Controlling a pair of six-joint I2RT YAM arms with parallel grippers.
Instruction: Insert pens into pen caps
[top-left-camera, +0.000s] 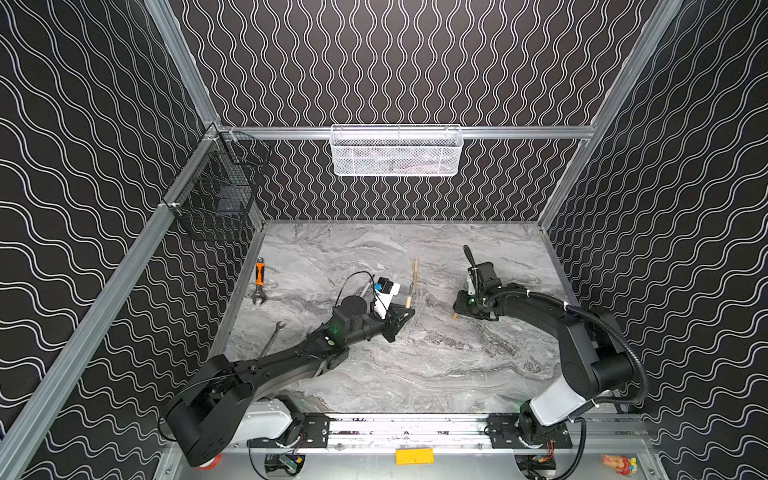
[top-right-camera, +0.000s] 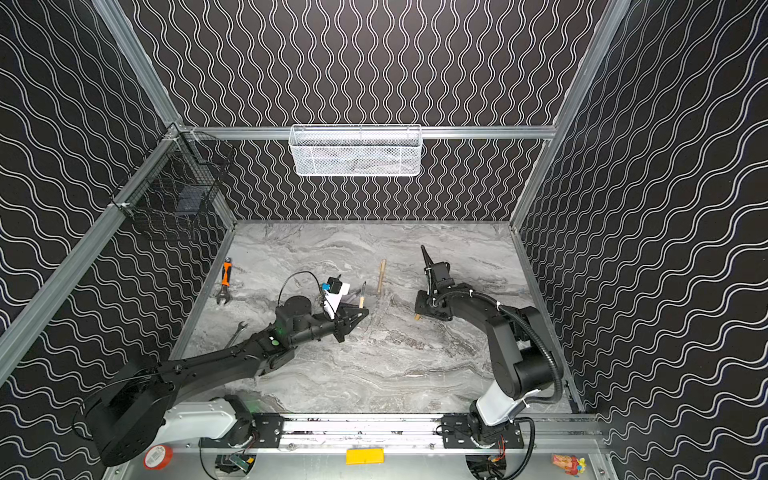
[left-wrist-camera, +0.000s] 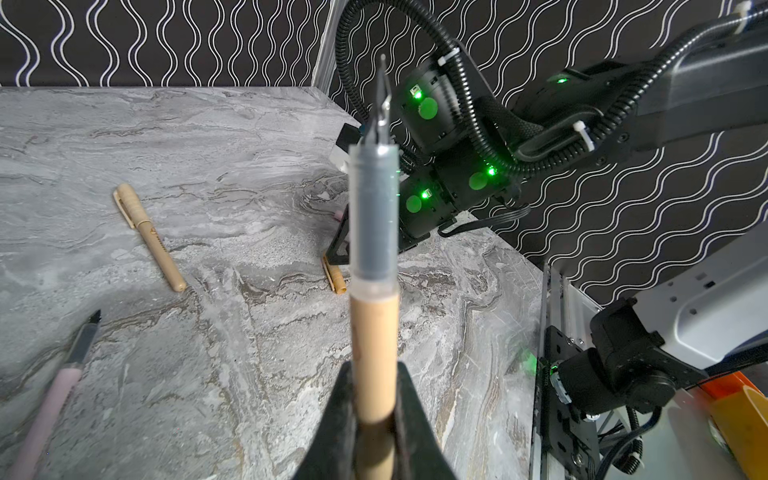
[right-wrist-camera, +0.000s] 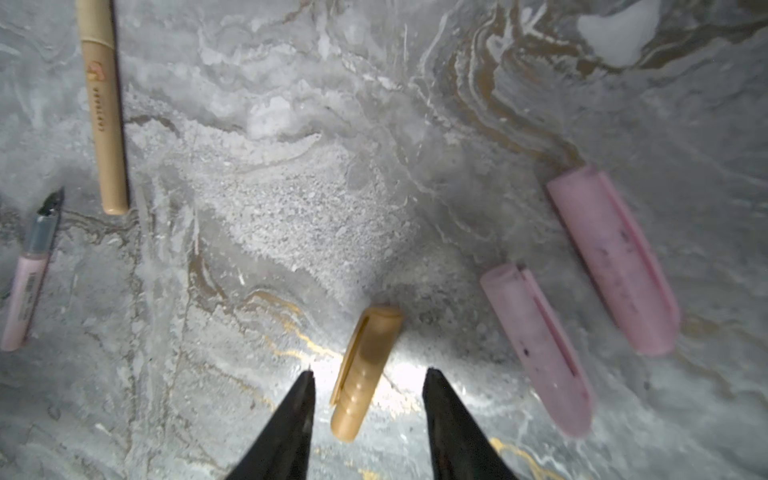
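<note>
Upright in my left gripper is a tan pen with its dark nib bare and pointing up; the fingers are shut on its barrel. My right gripper points down with its fingers apart, one on each side of a tan cap lying on the table, not gripped. Two pink caps lie to the right in the right wrist view. An uncapped pink pen and a capped tan pen lie on the table in the left wrist view.
An orange-handled adjustable wrench and a silver wrench lie at the table's left side. A white mesh basket hangs on the back wall. Bare table stretches across the front between the arms.
</note>
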